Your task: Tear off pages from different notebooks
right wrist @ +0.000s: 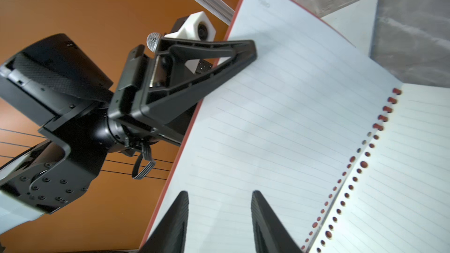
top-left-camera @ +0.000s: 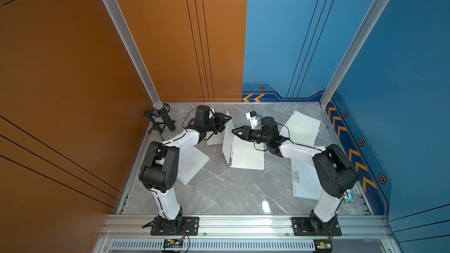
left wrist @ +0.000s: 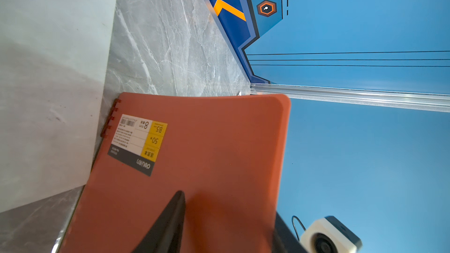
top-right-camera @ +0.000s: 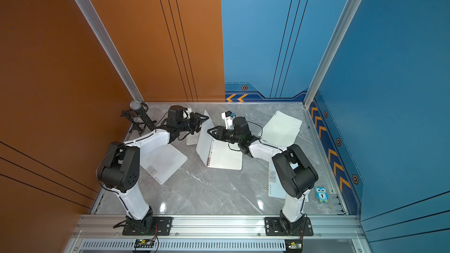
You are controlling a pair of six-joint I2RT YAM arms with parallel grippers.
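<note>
A spiral notebook lies open on the table, its lined right page flat. Its orange-red front cover, carrying a label, is raised steeply on the left with a lined page against its inner side. My left gripper is shut on the cover's outer edge near the far corner, one finger on the page side. Over the notebook, to the right of the raised cover, is my right gripper. Its fingers stand apart in the right wrist view, with the raised page beyond them and nothing gripped. The rings show along the spine.
White sheets or notebooks lie at left, with another pale one behind the left gripper. At right are a pale pad and a light-blue notebook. A microphone on a tripod stands back left. The front middle table is clear.
</note>
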